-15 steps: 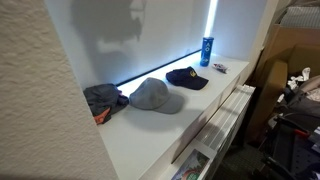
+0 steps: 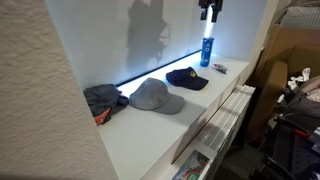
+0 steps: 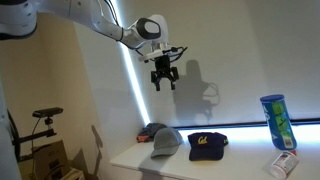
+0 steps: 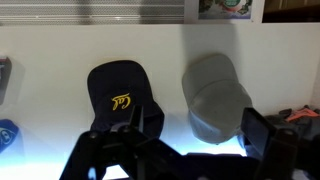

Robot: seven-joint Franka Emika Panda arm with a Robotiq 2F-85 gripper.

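A grey cap (image 2: 156,97) lies on the white shelf top, with a dark navy cap (image 2: 187,78) bearing yellow lettering beside it. Dark folded cloth or headwear (image 2: 103,100) with some red lies at the end past the grey cap. High above the shelf hangs my gripper (image 3: 164,78), its fingers apart and nothing between them. From the wrist view, the navy cap (image 4: 122,97) is at left of centre and the grey cap (image 4: 215,98) at right, both clear of the open gripper.
A blue cylindrical container (image 3: 278,121) stands at the shelf's other end, near a small white can-like item (image 3: 284,164). A white ribbed structure juts out below the shelf's front edge. The wall with a light strip runs behind.
My gripper has come into view at the top of exterior view 1, where it was absent before. The caps, cloth and container have not moved.
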